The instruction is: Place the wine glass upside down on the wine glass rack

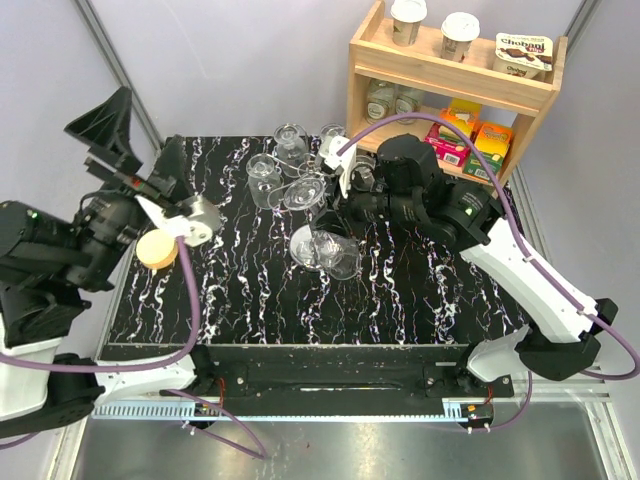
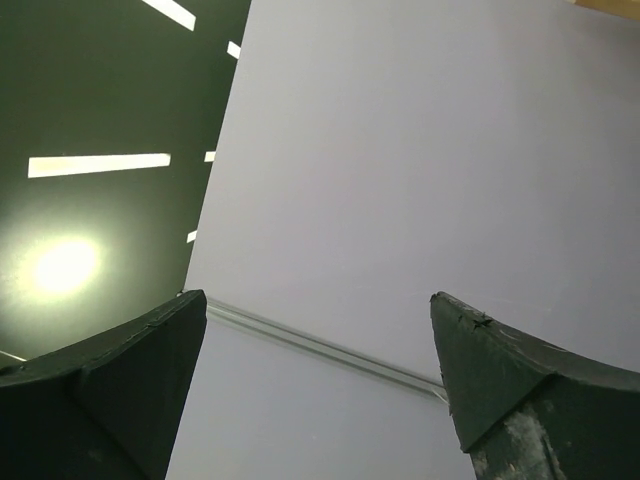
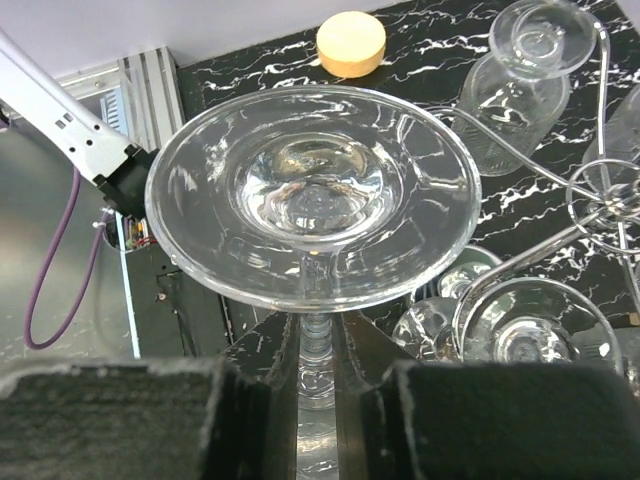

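My right gripper is shut on the stem of a clear wine glass (image 3: 200, 240). The glass hangs upside down, its round foot on top and its bowl below the fingers; in the top view the bowl (image 1: 337, 258) shows in front of the wrist. Beside it stands the metal wire rack (image 3: 520, 262), its arms close to the held glass; whether they touch I cannot tell. Other upturned glasses sit about the rack, one at its left (image 1: 263, 182) and one behind (image 1: 290, 147). Far left, my left gripper is open and empty, facing the wall.
A yellow round object (image 1: 156, 249) lies on the black marbled table (image 1: 250, 315) at the left. A wooden shelf (image 1: 455, 65) with cups and boxes stands at the back right. The table's front is clear.
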